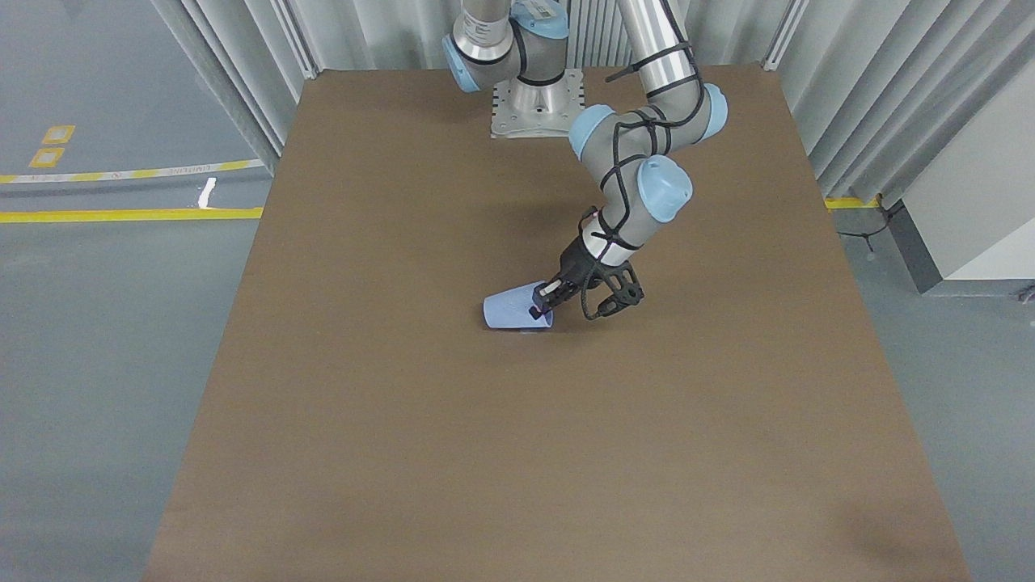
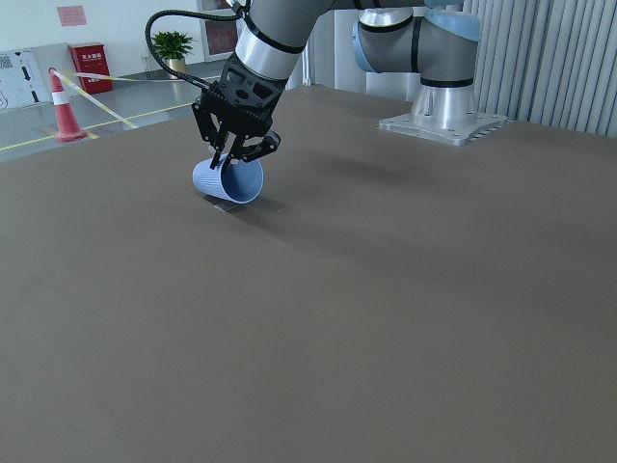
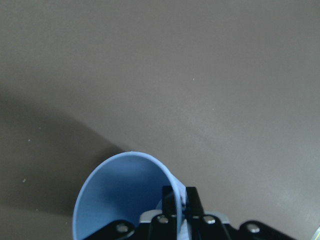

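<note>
A light blue cup (image 1: 507,309) lies on its side on the brown table (image 1: 543,436), its open mouth facing the camera in the left view (image 2: 210,177). My black gripper (image 1: 540,306) reaches down to the mouth end. In the wrist view the cup (image 3: 112,195) shows its open mouth, and the gripper has one finger inside and one outside the wall, shut on the rim. Something thin and dark, partly hidden, shows under the cup in the left view.
The arm's base (image 1: 531,121) stands at the back of the table, with a pale curtain (image 1: 378,34) behind it. The rest of the tabletop is bare.
</note>
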